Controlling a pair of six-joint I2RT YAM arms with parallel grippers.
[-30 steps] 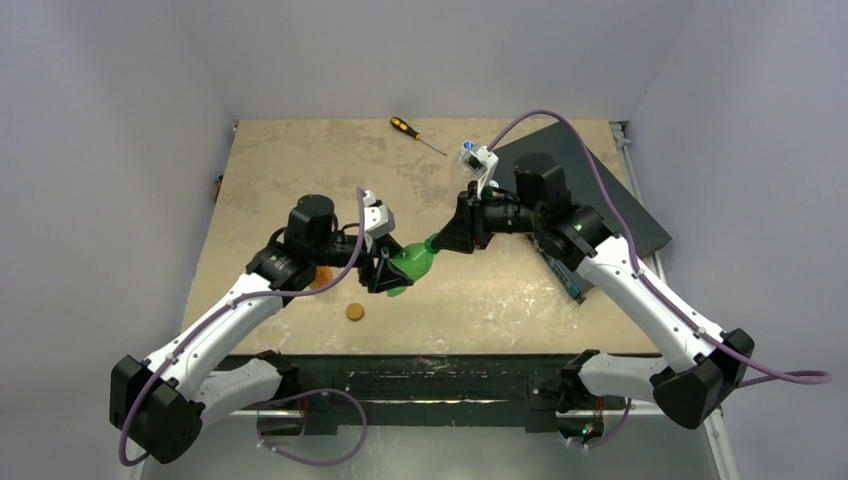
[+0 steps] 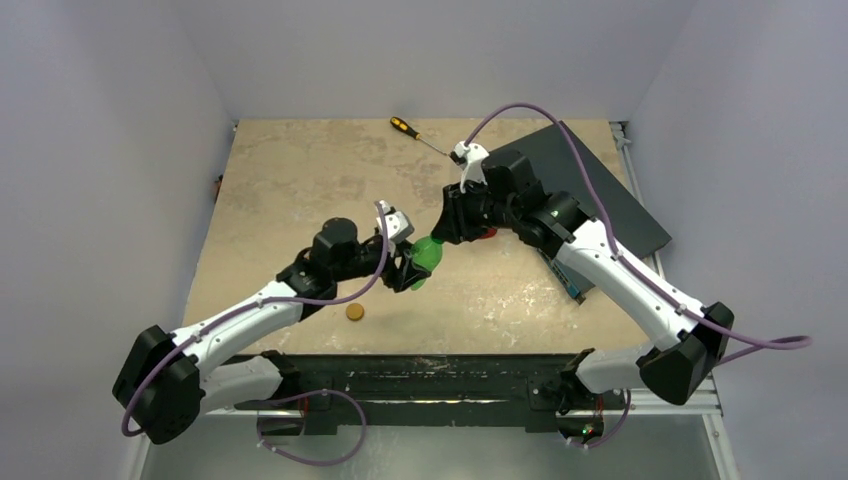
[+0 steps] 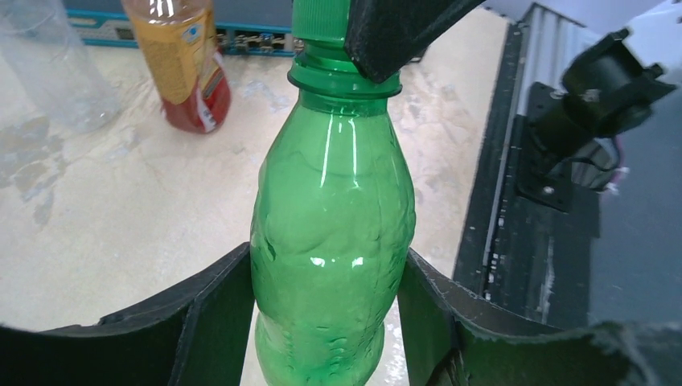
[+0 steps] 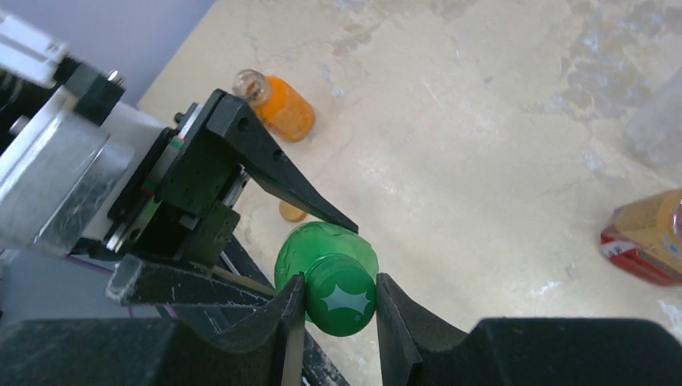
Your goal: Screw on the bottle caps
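Observation:
Held in the air between my two arms is the green bottle [image 3: 330, 185], upright in the left wrist view. My left gripper [image 2: 411, 272] has a finger against each side of its body but is part open and moving, not shut on it. The green cap [image 4: 341, 299], with a pale star-like mark, sits at the bottle's neck. My right gripper [image 2: 438, 238] is shut on this cap, one finger on each side in the right wrist view. How tightly the cap sits on the threads cannot be told. An orange bottle [image 4: 288, 110] stands uncapped on the table, and a small tan cap [image 2: 355, 312] lies apart.
A bottle with red contents [image 3: 189, 76] stands beside a clear vessel [image 3: 60, 68]. The screwdriver [image 2: 405, 128] lies at the back, a dark panel [image 2: 610, 200] at the right. The left back of the table is clear.
Both arms have shifted: the left gripper and green bottle moved a little right, and the right gripper slightly left. The bottle now stands more upright, and the left wrist has turned. The cap stays between the right fingers.

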